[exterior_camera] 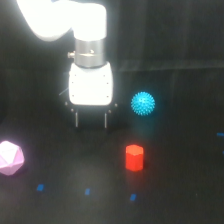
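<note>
My gripper [92,121] hangs in the upper left part of the camera view, its two thin dark fingers pointing down. They stand wide apart with only dark table seen between them. A red block [134,158] with a six-sided outline lies to the right of the gripper and lower in the view. Further up on the right is a spiky light-blue ball [143,103]. A pale pink faceted ball [11,158] sits at the left edge, partly cut off. None of these touches the gripper.
Small blue marks [87,191] dot the dark table surface, with another blue mark [220,134] at the right edge. Much of the table's right side and its front is bare.
</note>
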